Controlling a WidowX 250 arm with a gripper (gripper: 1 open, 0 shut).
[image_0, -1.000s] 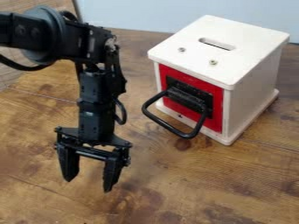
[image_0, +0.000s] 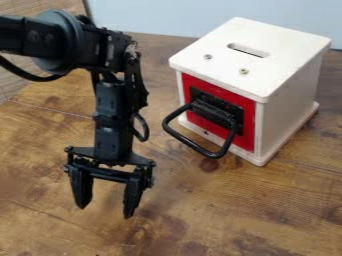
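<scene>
A black robot arm hangs down on the left of the camera view, its gripper (image_0: 104, 200) pointing at the floor with two fingers apart and nothing between them. To its right stands a pale wooden box (image_0: 274, 60) with a slot in the top and a red front panel (image_0: 246, 139). A black mechanism on that panel carries a looped black handle (image_0: 205, 150), which sticks out toward the arm. The gripper is left of and lower in the picture than the handle, apart from it.
The brown wooden surface (image_0: 201, 215) is bare in front of the box and around the gripper. A white wall runs along the back.
The gripper has shifted very slightly to the right in the picture; the box and handle have not moved.
</scene>
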